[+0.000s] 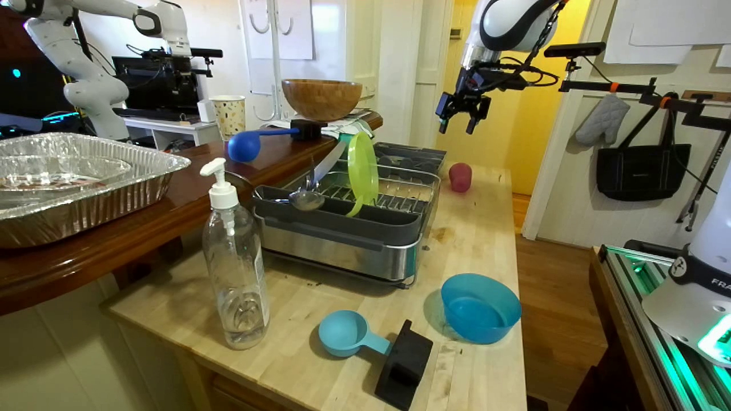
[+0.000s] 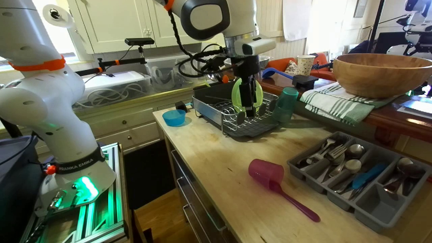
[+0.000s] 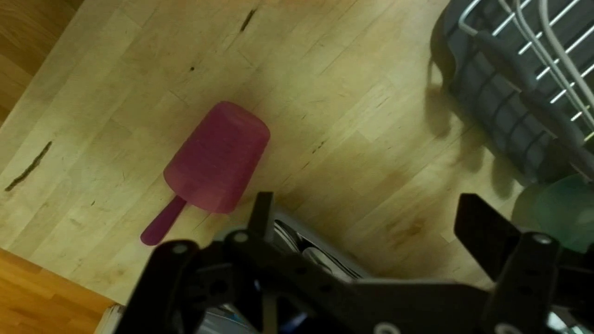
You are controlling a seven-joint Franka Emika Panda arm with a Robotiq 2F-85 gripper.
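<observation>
A magenta scoop cup with a long handle [image 2: 265,173] lies on its side on the wooden counter in exterior view 2. Exterior view 1 shows only its cup end [image 1: 460,177], past the dish rack. In the wrist view the magenta scoop [image 3: 218,158] rests left of my gripper, its handle pointing to the lower left. My gripper [image 1: 457,128] hangs well above the counter, its fingers wide apart and nothing between them. Seen from the other side, the gripper [image 2: 251,111] is in front of the green plate, its finger gap hard to make out.
The dish rack [image 1: 329,236] holds a green plate [image 1: 363,171]. A grey cutlery tray [image 2: 388,210] sits beside the scoop, and a teal cup [image 2: 286,105] stands by the rack. A blue bowl [image 1: 481,308] is near the counter edge. Bare counter surrounds the scoop.
</observation>
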